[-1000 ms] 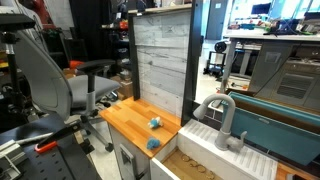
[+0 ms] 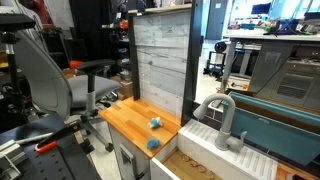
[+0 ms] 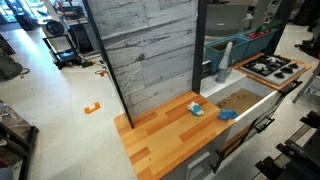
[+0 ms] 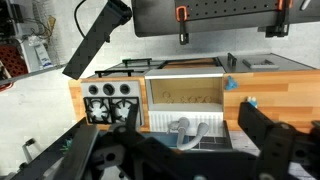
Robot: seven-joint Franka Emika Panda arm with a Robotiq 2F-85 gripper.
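Observation:
In the wrist view, my gripper stands open over the toy-kitchen counter, its dark fingers blurred and wide apart with nothing visible between them. Two small blue items lie apart on the wooden counter (image 3: 165,140): a blue one (image 2: 153,143) close to the basin and a blue-and-white one (image 2: 155,122) farther from it. What exactly they are is too small to tell. Beside them is a white-rimmed rectangular basin (image 4: 185,107) with a wooden bottom, which looks empty. A grey faucet (image 2: 227,118) rises at its back. Neither exterior view shows the gripper clearly.
A stove top with black burners (image 4: 109,89) lies past the basin, opposite the blue items. Grey-white wooden panels (image 3: 155,65) and a dark post (image 2: 190,65) stand behind the counter. A teal bin (image 2: 270,128) runs along behind the faucet.

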